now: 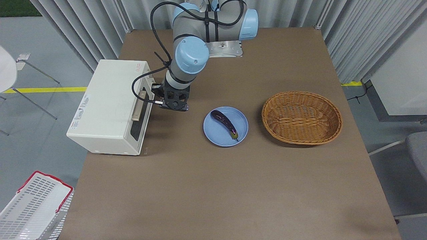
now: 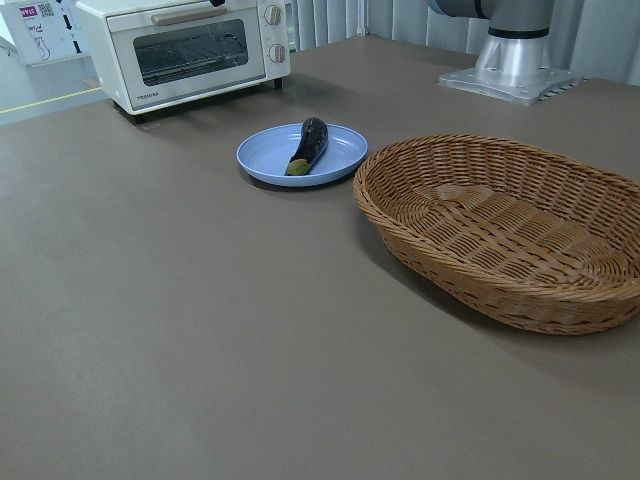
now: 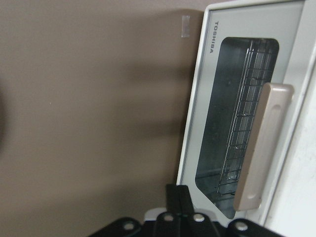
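The white toaster oven (image 1: 104,102) stands at the table's left with its door closed. In the front view my gripper (image 1: 172,98) is above the table by the oven's door side. In the wrist view, the oven handle (image 3: 262,148) and glass window lie above the black gripper, whose fingers appear together with nothing visible between them. A dark eggplant (image 1: 223,122) lies on a blue plate (image 1: 216,138), right of the oven.
A wicker basket (image 1: 302,118) sits right of the plate. The front part of the table (image 1: 232,188) is clear. The arm's base plate stands at the back.
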